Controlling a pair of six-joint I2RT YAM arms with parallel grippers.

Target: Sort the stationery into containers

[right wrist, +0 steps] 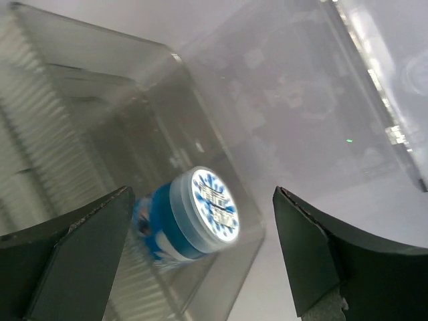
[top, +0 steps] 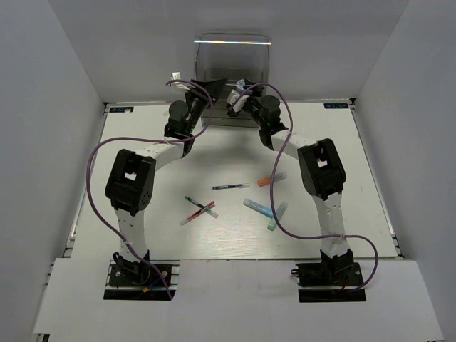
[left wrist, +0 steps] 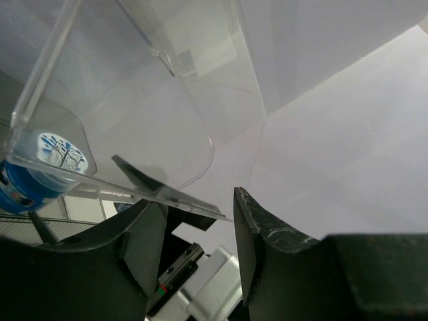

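A blue-and-white jar (right wrist: 206, 212) lies in a clear compartment of the organizer (top: 232, 50) at the back. Above it my right gripper is open, with the jar seen between and beyond its fingers. My left gripper stands open at the organizer's left, by a clear panel edge. On the table lie a dark pen (top: 230, 186), crossed pens (top: 198, 212), an orange tube (top: 271, 179), a blue tube (top: 257, 207) and a green tube (top: 277, 216).
The white table (top: 349, 164) is clear at both sides and the front. Grey walls enclose it, and purple cables arch over both arms.
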